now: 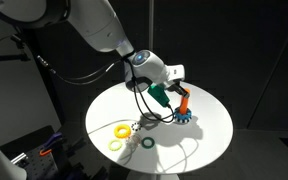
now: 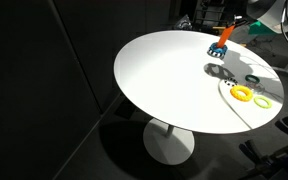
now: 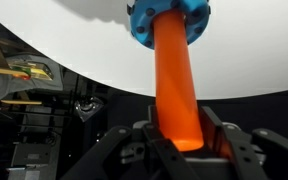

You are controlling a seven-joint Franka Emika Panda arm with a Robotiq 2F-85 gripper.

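Note:
An orange post (image 3: pixel 176 75) rises from a round blue base (image 3: pixel 141 20) with dark studs round its edge. My gripper is shut on the post near its end away from the base. In exterior view 1 the orange post (image 1: pixel 184 103) leans slightly, and the blue base (image 1: pixel 182 117) is over the right part of the table. Exterior view 2 shows the blue base (image 2: pixel 217 50) with a shadow apart from it on the white top, so it looks raised. Much of the fingers is dark and hard to make out.
The round white table (image 1: pixel 209 140) carries an orange-yellow ring (image 1: pixel 116 132), a pale yellow ring (image 1: pixel 110 146) and a dark green ring (image 1: pixel 143 143), all nearer the front. A wide stretch of its top (image 2: pixel 159 75) is bare in exterior view 2.

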